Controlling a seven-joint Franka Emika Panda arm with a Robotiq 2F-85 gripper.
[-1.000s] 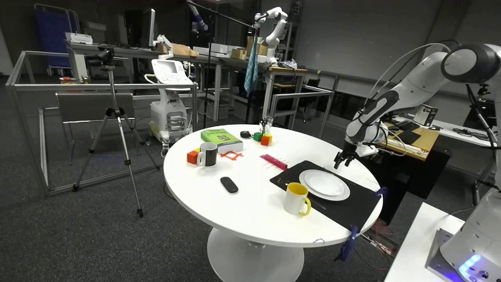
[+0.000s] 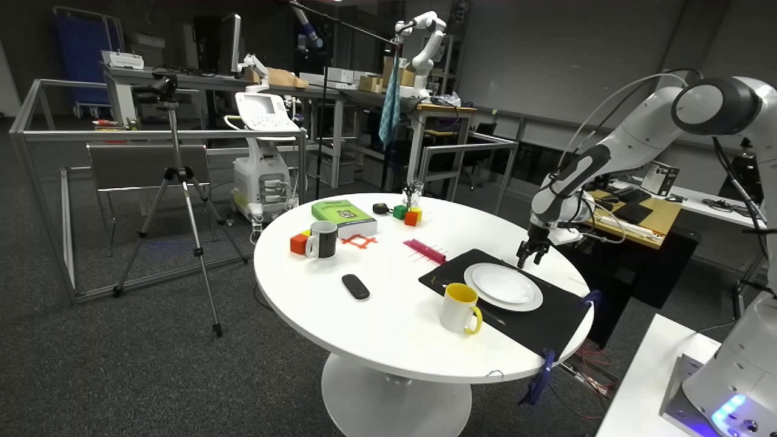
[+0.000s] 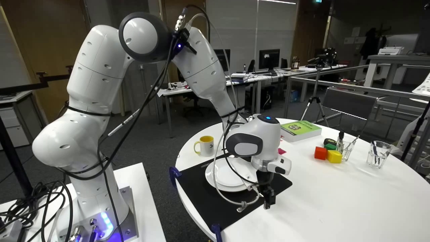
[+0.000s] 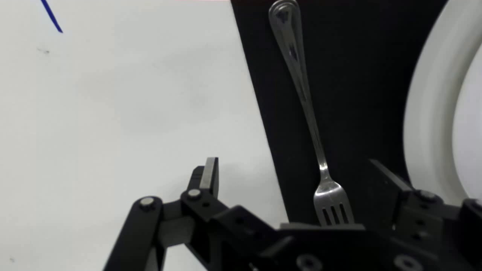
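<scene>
In the wrist view a silver fork [image 4: 311,117] lies on the black placemat [image 4: 361,86], between the mat's edge and the rim of the white plates [image 4: 427,108]. My gripper is open above it, fingers spread wide to either side of the fork's neck and nothing held. One finger [image 4: 208,176] is over the bare white table and the other over the mat by the plate rim. The fork's tine tips reach the gripper body's edge. In exterior view 1 the gripper [image 2: 532,261] hangs low at the mat's far edge, beside the stacked plates [image 2: 503,285].
A yellow-and-white mug [image 2: 455,307] stands at the mat's near edge. Farther off are a green book [image 2: 342,215], a dark mug [image 2: 325,239], coloured blocks [image 2: 411,218] and glasses [image 3: 378,155]. Blue clamps [image 2: 539,379] grip the table edge.
In exterior view 1 the arm has shifted slightly left and the gripper sits a little lower. The objects on the table have not moved.
</scene>
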